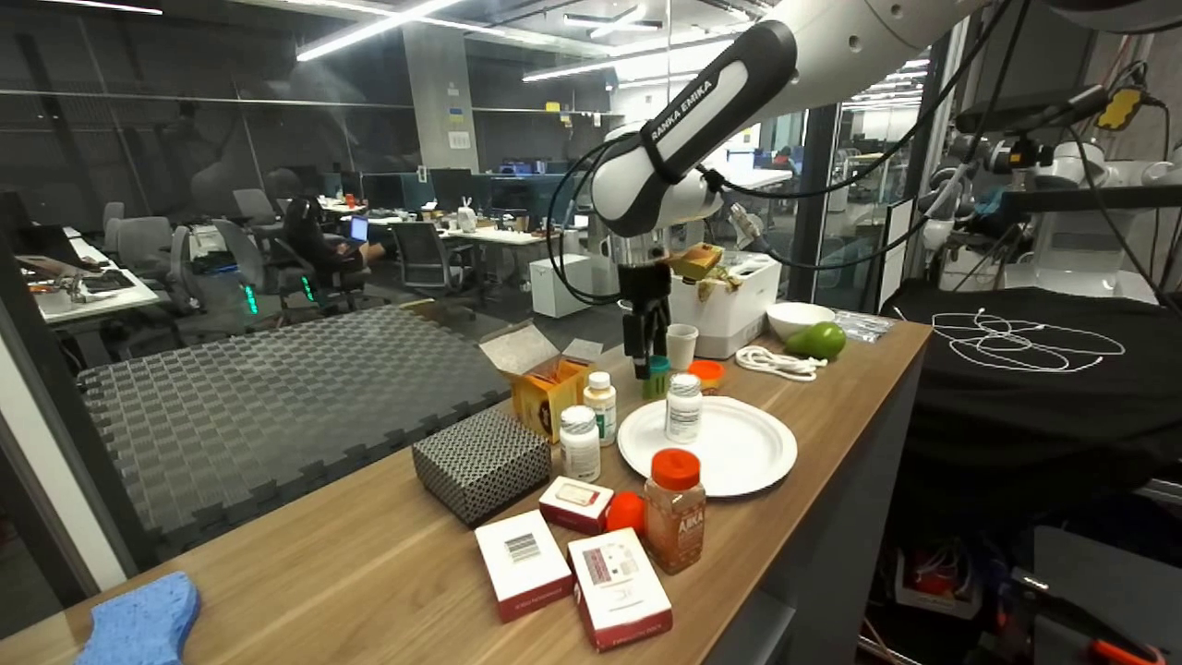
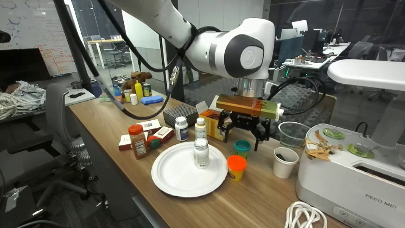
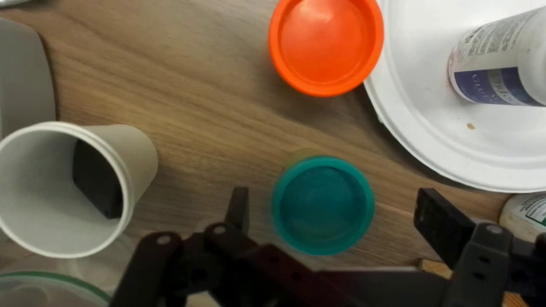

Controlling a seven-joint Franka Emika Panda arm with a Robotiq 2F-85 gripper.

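Note:
My gripper is open above the counter, its black fingers spread wide with nothing held. Below it stands a small tub with a teal lid. In the wrist view that lid lies between the two fingertips, nearer the left one, with a gap on both sides. Exterior view 2 shows the teal-lidded tub upright, its top about level with the fingertips or slightly lower. Beside it is a yellow tub with an orange lid, close to the rim of a white plate. A white pill bottle stands upright on the plate.
A paper cup with something black inside and a clear cup stand near the gripper, with a white appliance beyond. Two more bottles, an open yellow box and a patterned box crowd the other side.

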